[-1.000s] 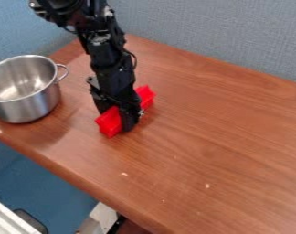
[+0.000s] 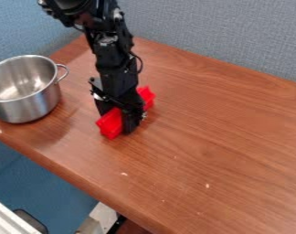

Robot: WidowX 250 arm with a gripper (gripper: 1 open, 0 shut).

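Note:
My black gripper (image 2: 121,111) reaches down from the top left onto the wooden table, shut on a red object (image 2: 109,124) that lies diagonally under it, sticking out on both sides of the fingers. The middle of the red object is hidden by the gripper, so I cannot tell exactly what it is.
A steel pot (image 2: 24,88) with side handles stands at the table's left edge, left of the gripper. The wooden table (image 2: 217,151) is clear to the right. A grey-blue padded wall runs behind it, and the near left edge drops away.
The arm shifts slightly over the last second, while the gripper and red object stay in nearly the same place.

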